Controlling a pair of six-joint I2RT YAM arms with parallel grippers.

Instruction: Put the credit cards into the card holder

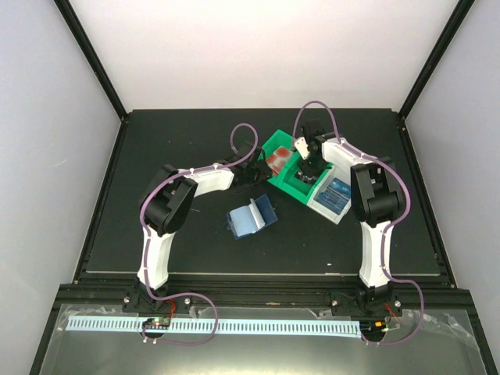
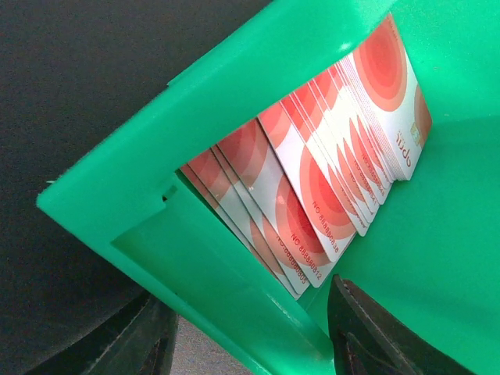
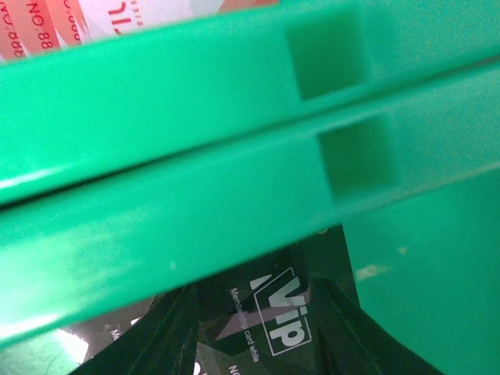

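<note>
A green bin wall (image 2: 226, 281) stands between the fingers of my left gripper, which is shut on it. Red and white cards (image 2: 312, 187) lie fanned inside that bin. Over the neighbouring green bin (image 3: 422, 258), my right gripper is part open, with black Vip cards (image 3: 273, 312) visible between and below its fingers. Whether the fingers touch a card cannot be told. The blue card holder (image 1: 251, 217) lies spread open on the table, in front of the bins, its pale inner pages showing.
A white bin (image 1: 321, 210) with blue cards (image 1: 334, 195) adjoins the green ones on the right. The black table (image 1: 156, 250) is clear around the holder and to the left.
</note>
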